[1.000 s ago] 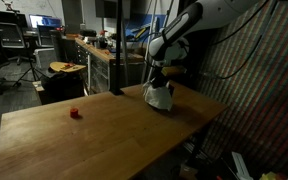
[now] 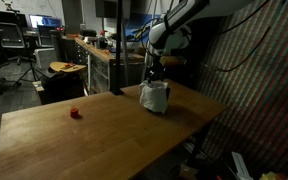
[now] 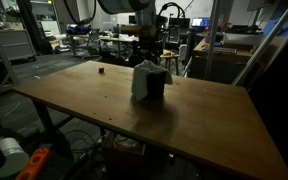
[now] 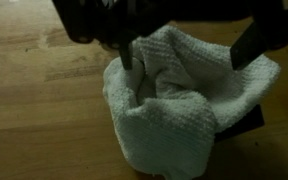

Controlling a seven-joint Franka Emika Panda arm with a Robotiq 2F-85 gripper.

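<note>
A crumpled white cloth is draped over a dark container on the wooden table, covering much of it. Just above the cloth is my gripper, pointing down. In the wrist view, its dark fingers stand wide apart, with the white cloth below and between them and not pinched. A dark edge of the container peeks out beneath the cloth on the right. What lies inside the container is hidden.
A small red object sits alone on the left part of the wooden table. Most of the tabletop around it is bare. Behind the table stand a dark post, chairs and a workbench.
My gripper has risen a little from the cloth, which now sits lower with its top bunched on the container. The red object has not moved.
</note>
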